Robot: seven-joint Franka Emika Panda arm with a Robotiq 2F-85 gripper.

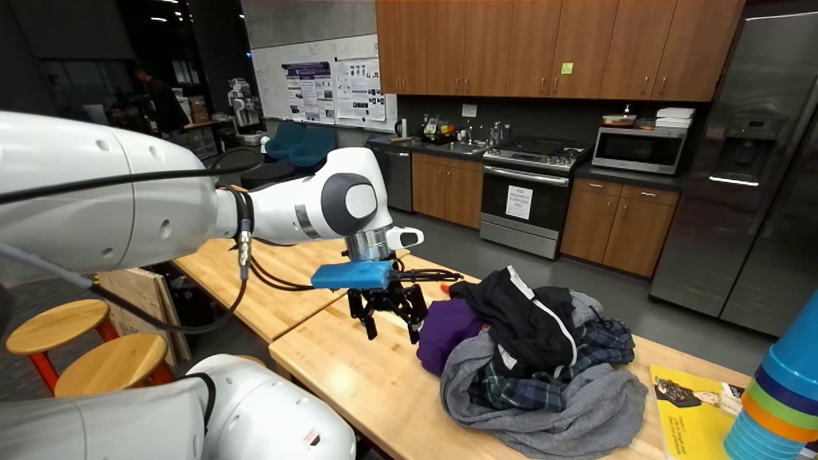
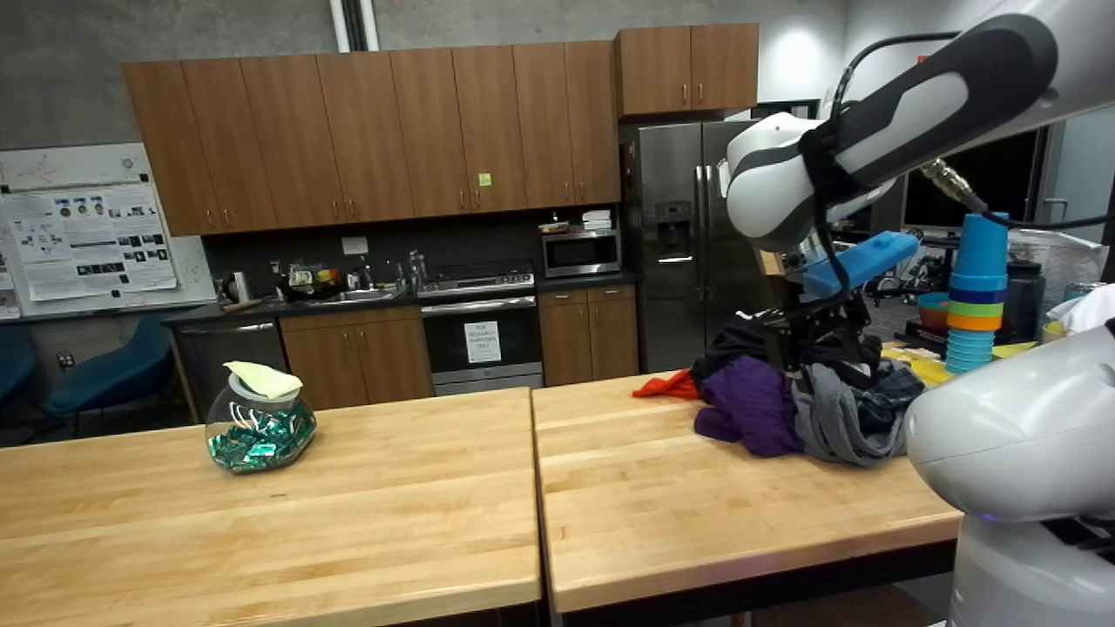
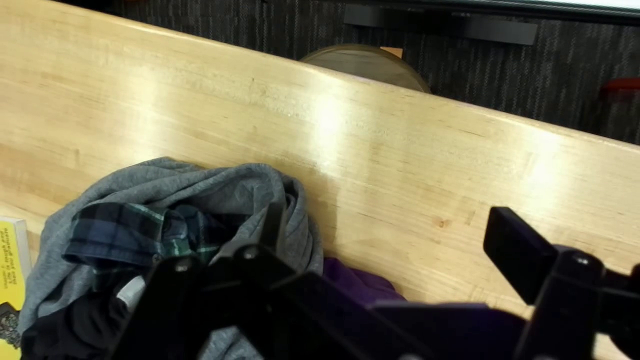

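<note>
My gripper hangs above the wooden table, beside the left end of a heap of clothes, its two fingers wide apart and nothing between them. The heap holds a purple cloth, a black garment with a white stripe, a dark plaid shirt and a large grey garment. Past the purple cloth, a red cloth lies flat in the second exterior view. From the wrist, the open gripper has the grey garment at its left; its black fingers hide part of the purple cloth.
A yellow book and stacked coloured cups stand at the heap's right. On the other table sits a glass bowl of green-wrapped pieces. Bare wood lies in front of the heap, bounded by the table's edge.
</note>
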